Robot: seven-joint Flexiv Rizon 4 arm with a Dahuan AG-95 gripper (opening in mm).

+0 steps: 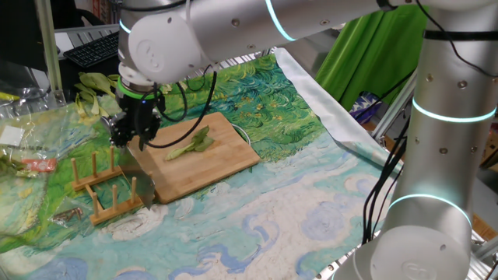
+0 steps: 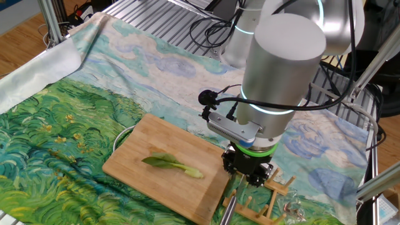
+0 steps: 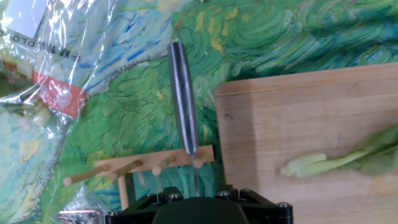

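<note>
A knife with a ribbed metal handle (image 3: pixel 183 99) stands at the wooden peg rack (image 3: pixel 149 162), its broad blade (image 1: pixel 140 177) upright between rack and cutting board. My black gripper (image 1: pixel 134 132) is over the knife, close to its handle. In the second exterior view, the gripper (image 2: pixel 247 174) overlaps the upper end of the knife handle (image 2: pixel 229 209). Its fingertips are hidden, so neither how far the gripper is open nor contact with the knife can be made out. On the wooden cutting board (image 2: pixel 147 134) lies a green leafy vegetable (image 2: pixel 172 164).
Left of the rack are a clear plastic bag (image 3: pixel 68 68) with a red label and a small crinkled wrapper (image 1: pixel 70 218). More leafy greens (image 1: pixel 95 84) lie at the back. The painted cloth (image 1: pixel 257 210) in front of the board is clear.
</note>
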